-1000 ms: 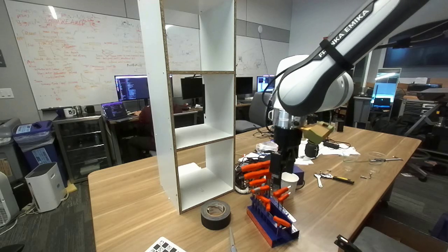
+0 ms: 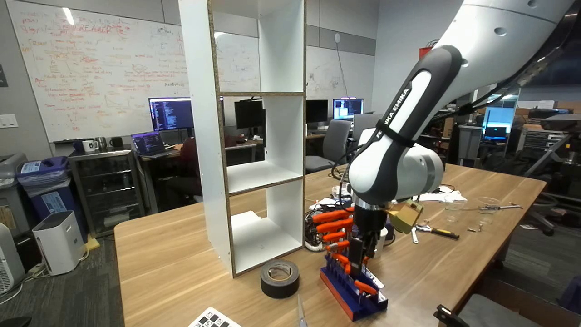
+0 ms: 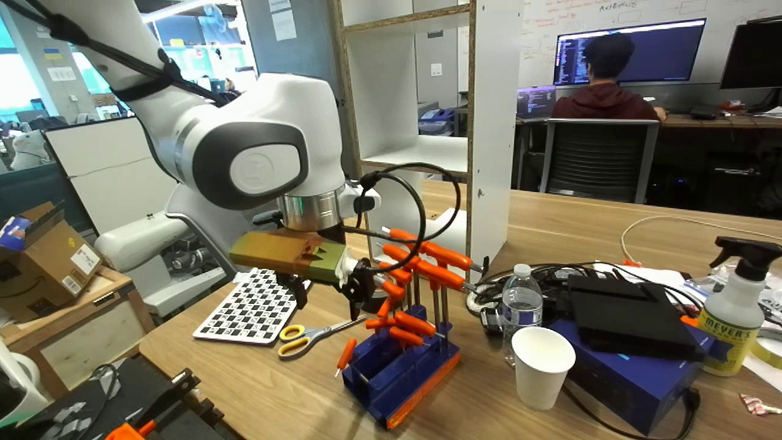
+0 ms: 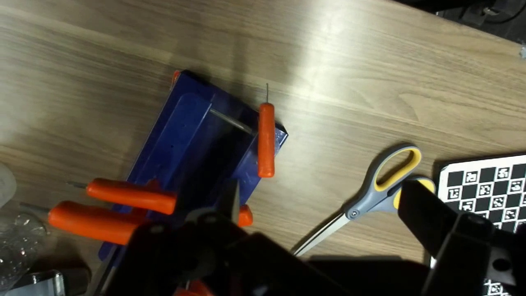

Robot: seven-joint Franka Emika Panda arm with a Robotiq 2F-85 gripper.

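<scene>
A blue rack [image 3: 407,377] of orange-handled hex keys stands on the wooden table, several tall handles at one end and a short orange hex key [image 4: 266,140] at the other. My gripper [image 2: 360,264] points down at the rack in exterior view 1. In the wrist view its fingers are wide apart; the left finger reaches over the rack and partly covers an orange handle [image 4: 245,215]. Nothing sits between the fingers. From the other side, the gripper [image 3: 328,304] appears open near the rack's handles. Its contact with any handle cannot be made out.
Grey-yellow scissors [image 4: 367,202] and a checkered board [image 3: 253,308] lie near the rack. Black tape [image 2: 280,279] sits before a tall white shelf [image 2: 220,163]. A paper cup [image 3: 540,366], water bottle [image 3: 522,304] and cables crowd the other side. The table's front left is bare.
The arm has come down; the gripper is now lower, at the rack's handles, and hides some. The rack, tape and scissors have not moved.
</scene>
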